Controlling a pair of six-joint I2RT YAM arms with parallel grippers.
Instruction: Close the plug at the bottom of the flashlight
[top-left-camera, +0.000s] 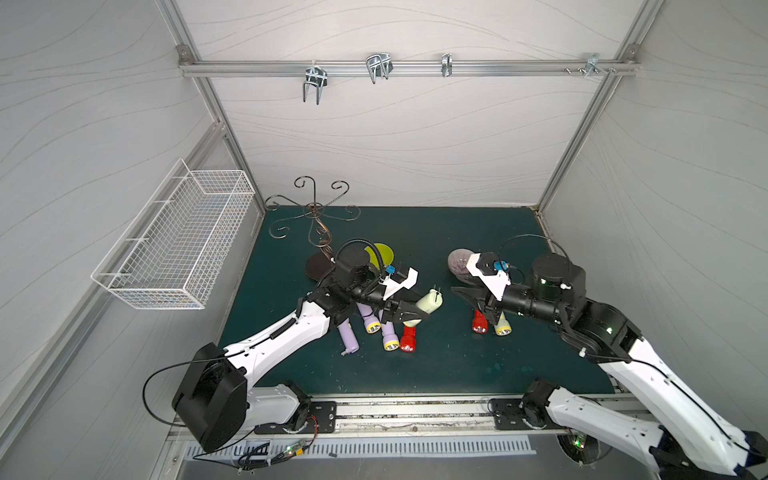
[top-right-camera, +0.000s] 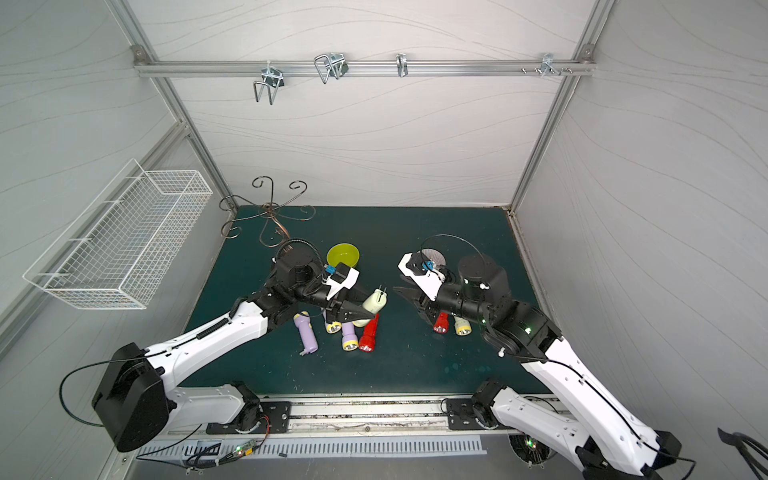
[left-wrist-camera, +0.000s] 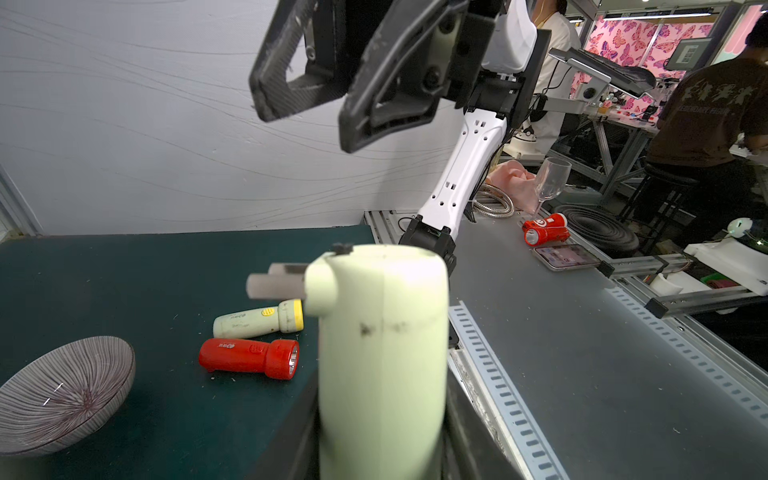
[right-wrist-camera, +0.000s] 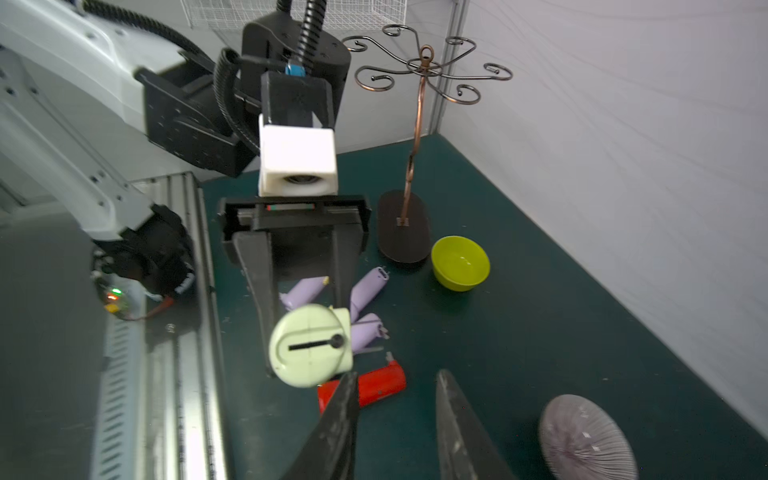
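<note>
My left gripper (top-left-camera: 417, 313) is shut around the body of a pale green flashlight (left-wrist-camera: 382, 376), which stands upright in the left wrist view. Near its end, the two-pronged plug (left-wrist-camera: 276, 284) sticks out sideways from the body. That round end cap, with a dark slotted switch (right-wrist-camera: 316, 344), faces the right wrist camera. My right gripper stands apart from the flashlight, its fingers (right-wrist-camera: 340, 424) separated and empty. In the left wrist view the right gripper hangs above and beyond the prongs.
Several purple flashlights and a red flashlight (top-left-camera: 408, 339) lie under the left arm. Another red flashlight (left-wrist-camera: 248, 356) and a cream one (left-wrist-camera: 260, 321) lie below the right arm. A striped bowl (left-wrist-camera: 68, 392), green bowl (right-wrist-camera: 460, 262) and metal stand (right-wrist-camera: 416, 144) are farther back.
</note>
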